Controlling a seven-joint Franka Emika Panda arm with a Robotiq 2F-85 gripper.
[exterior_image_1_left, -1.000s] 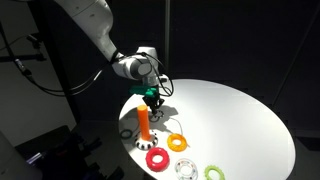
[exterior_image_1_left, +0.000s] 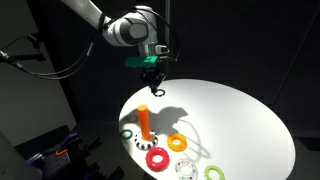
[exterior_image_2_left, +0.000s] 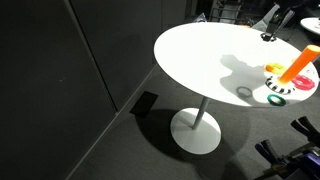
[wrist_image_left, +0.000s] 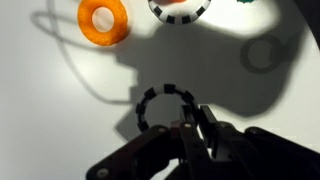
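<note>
A black-and-white segmented ring (wrist_image_left: 168, 88) is pinched at one side by my gripper, whose fingers are shut on its rim. In exterior view 1 the gripper (exterior_image_1_left: 153, 87) points down over the left part of the table, and the small dark ring (exterior_image_1_left: 159, 94) hangs clear of the top. Nearer the front edge stands an upright orange post (exterior_image_1_left: 144, 122). Another black-and-white ring (exterior_image_1_left: 147, 142) surrounds its foot. Exterior view 2 shows the post (exterior_image_2_left: 299, 63) at the right, with the held ring (exterior_image_2_left: 268, 38) farther back.
An orange ring (exterior_image_1_left: 177, 136), a red ring (exterior_image_1_left: 150, 164), a pale ring (exterior_image_1_left: 186, 179) and a light-green ring (exterior_image_1_left: 222, 176) lie near the post. A dark-green ring (exterior_image_1_left: 125, 136) is left of it. The white table (exterior_image_1_left: 225, 115) is bare toward the right and back.
My gripper has risen from near the tabletop with the ring between its fingers. The post and the other rings have stayed in place.
</note>
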